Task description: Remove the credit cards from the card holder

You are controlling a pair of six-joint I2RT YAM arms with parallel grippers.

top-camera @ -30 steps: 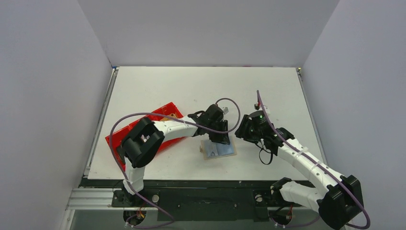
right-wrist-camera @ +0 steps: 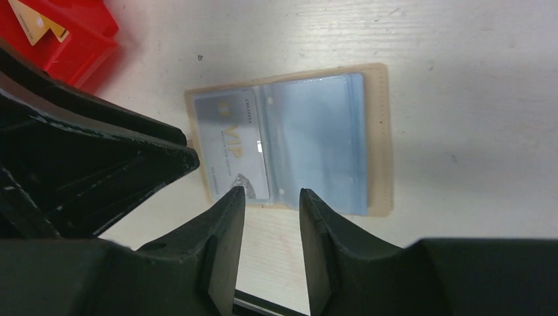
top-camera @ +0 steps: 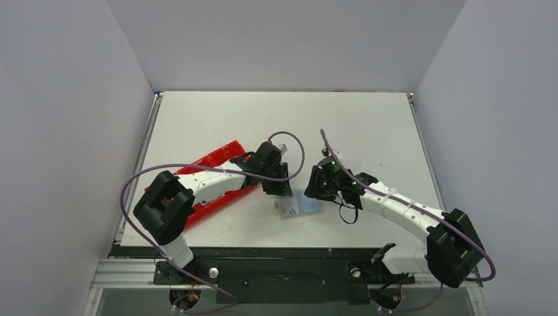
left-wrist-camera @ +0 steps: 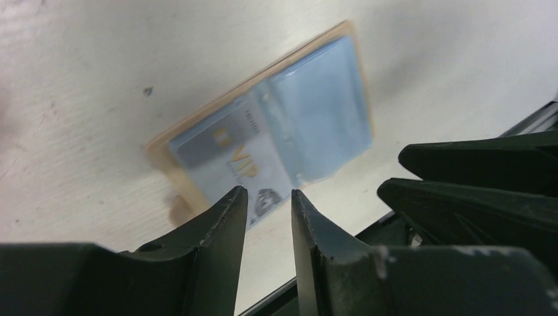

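Note:
The card holder (right-wrist-camera: 379, 145) lies spread flat on the white table, tan-edged with a clear pocket on each half. A pale card (right-wrist-camera: 230, 145) with gold VIP lettering shows in its left pocket; a plain light-blue surface (right-wrist-camera: 319, 138) fills the right one. Above the holder's left end hovers my left gripper, its fingers parted and nothing between them. My right gripper hangs over the right part, also parted and empty. Neither appears to touch the holder. From above, both grippers (top-camera: 281, 189) partly cover the holder's far edge.
A red tray (top-camera: 220, 204) stands at the left, partly beneath the left arm; yellowish items (right-wrist-camera: 41, 23) lie in it. The two grippers are close to each other. Table space (top-camera: 289, 115) behind is clear.
The right gripper has also come left, over the holder's right half.

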